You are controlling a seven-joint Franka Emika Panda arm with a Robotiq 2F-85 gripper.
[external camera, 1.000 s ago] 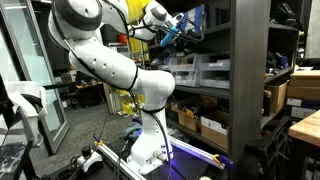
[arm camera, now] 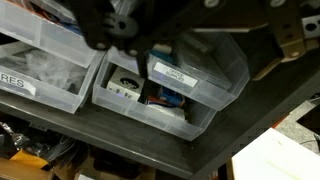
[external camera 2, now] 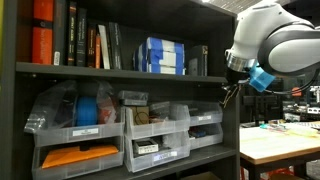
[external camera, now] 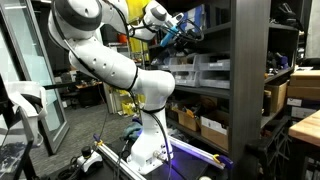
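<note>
My gripper is open in the wrist view, its blurred fingers at the top left and top right with nothing between them. Below it are clear plastic bins, one of them a labelled bin (arm camera: 205, 90) stacked over a lower bin (arm camera: 165, 120) holding a white box (arm camera: 125, 84) and small items. Exterior view 2 places the gripper (external camera 2: 236, 88) in front of the shelf's right end, apart from the stacked bins (external camera 2: 205, 115). In exterior view 1, the arm reaches up to the shelf, and the gripper (external camera: 192, 38) is small there.
A dark shelf unit (external camera 2: 130, 76) carries books (external camera 2: 85, 40) and a blue-and-white boxed set (external camera 2: 160, 57) above the bins. Its upright side panel (external camera: 245, 80) stands close to the arm. A wooden table (external camera 2: 270, 145) lies to the right.
</note>
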